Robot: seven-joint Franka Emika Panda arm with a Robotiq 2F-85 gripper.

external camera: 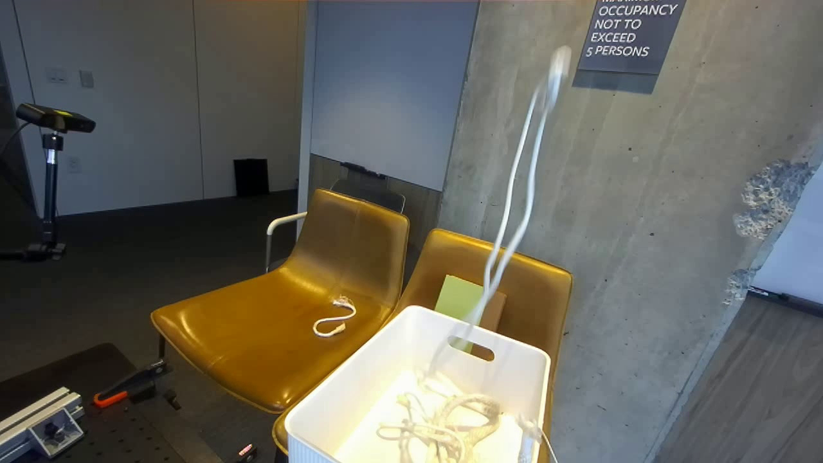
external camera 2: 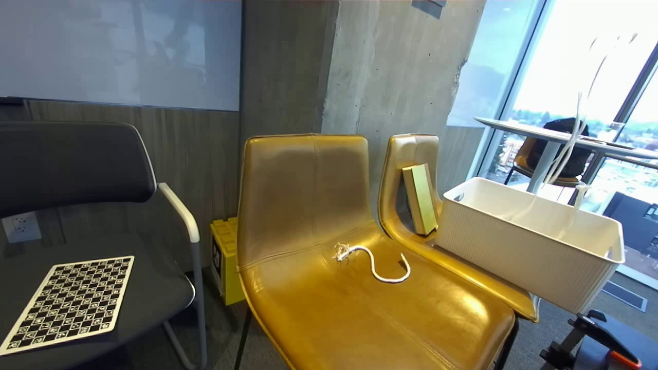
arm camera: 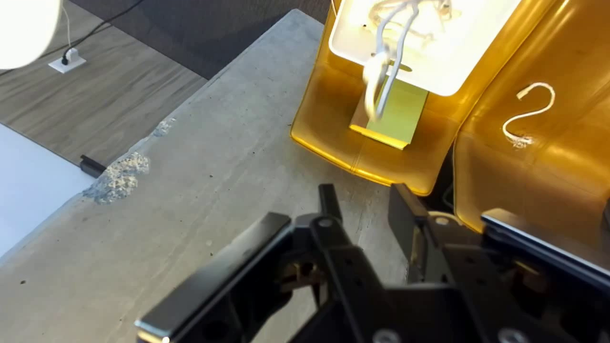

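Observation:
In the wrist view my gripper is open, its two fingers point(arm camera: 329, 203) apart with nothing between them. A long white rope point(external camera: 530, 193) hangs doubled in mid-air above the white bin point(external camera: 351, 393), its upper loop blurred and its lower part reaching into the bin. From the wrist, this rope point(arm camera: 374, 74) shows beyond the fingertips, clear of them. More pale rope point(external camera: 474, 409) lies coiled on the bin's floor. A short white rope piece point(external camera 2: 389, 281) rests curved on the neighbouring tan chair. Neither exterior view shows the gripper.
The bin point(external camera 2: 512, 237) stands on a tan chair, in front of a green-and-brown box point(external camera 2: 420, 197) leaning on the backrest. A concrete wall point(external camera: 633, 216) rises behind. The other tan chair's seat point(external camera 2: 345, 320) is mostly bare.

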